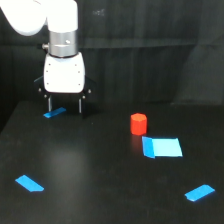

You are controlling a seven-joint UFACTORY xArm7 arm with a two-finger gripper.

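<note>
A small red block [138, 124] stands on the dark table, a little right of centre in the camera view. Just in front of it and to its right is a flat light-blue square [167, 147] with a darker blue strip [148, 147] along its left side. My gripper [65, 103] hangs fingers down at the back left, well away from the block. It looks open, its fingers spread apart and no object seen held between them.
Blue tape pieces mark the table at the front left [29, 183], at the front right [200, 192] and below the gripper [54, 112]. A dark curtain [150, 60] closes off the back. The middle and front table are otherwise bare.
</note>
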